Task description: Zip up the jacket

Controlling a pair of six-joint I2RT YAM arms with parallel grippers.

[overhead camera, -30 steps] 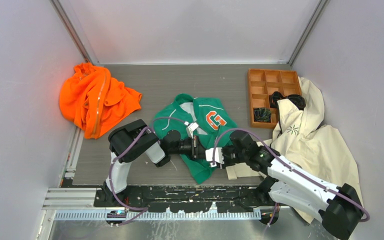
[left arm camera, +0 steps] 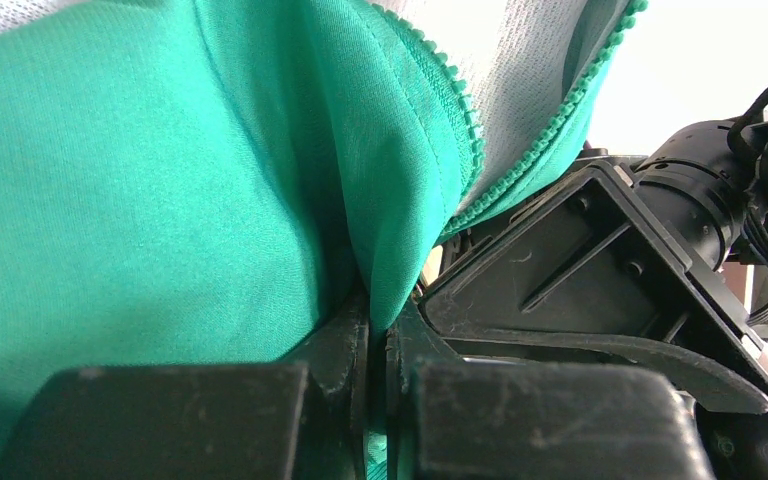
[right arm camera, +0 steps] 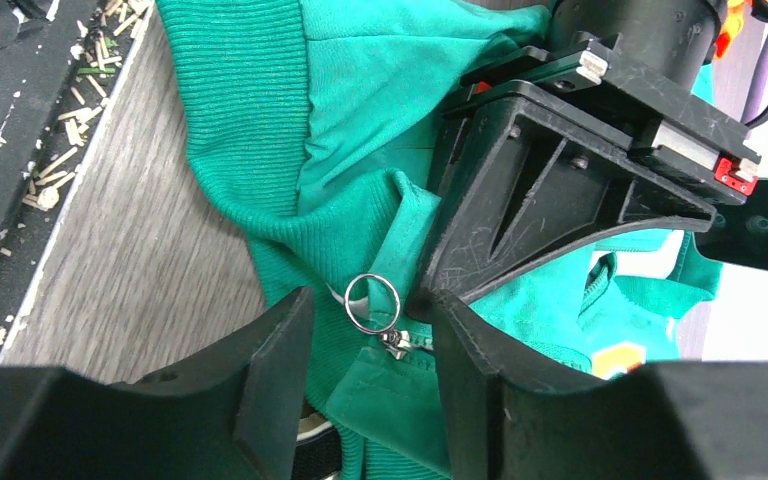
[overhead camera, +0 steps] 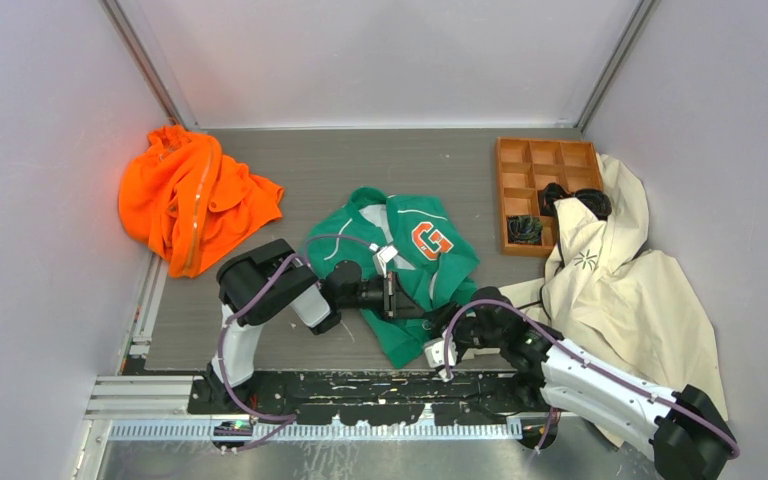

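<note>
The green jacket (overhead camera: 440,250) lies front up with its zipper open toward the collar. My left gripper is shut on a folded green edge of it near the hem; zipper teeth (left arm camera: 560,120) show beyond. In the right wrist view the zipper pull ring (right arm camera: 390,290) and metal slider (right arm camera: 397,342) lie beside the left gripper's housing. My right gripper is part open around the ring and slider, its fingertips either side; whether it touches them I cannot tell.
An orange jacket (overhead camera: 200,200) lies left, a wooden compartment box (overhead camera: 520,160) and cream fabric (overhead camera: 630,320) right. The back of the table is clear.
The right arm has shifted toward the near edge and turned, bringing its gripper down at the hem beside the left one. The left arm and jacket look unchanged.
</note>
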